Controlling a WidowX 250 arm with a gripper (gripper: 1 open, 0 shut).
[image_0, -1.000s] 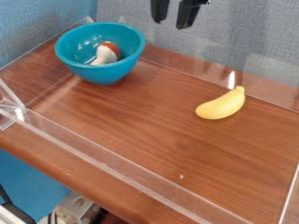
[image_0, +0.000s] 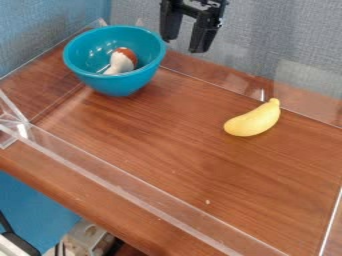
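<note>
A black gripper (image_0: 186, 27) hangs at the top centre above the back of the tray, open, with nothing between its fingers. Below it to the left sits a teal bowl (image_0: 120, 80) holding a white item with an orange-red top (image_0: 122, 60). A yellow banana (image_0: 253, 120) lies on the wooden surface at the right, apart from the bowl and the gripper.
Clear low walls (image_0: 122, 188) edge the wooden surface (image_0: 174, 175). Grey and blue padded panels stand behind and to the left. The middle and front of the surface are bare.
The gripper has come down and moved a little to the left, towards the bowl. The bowl and banana have not moved.
</note>
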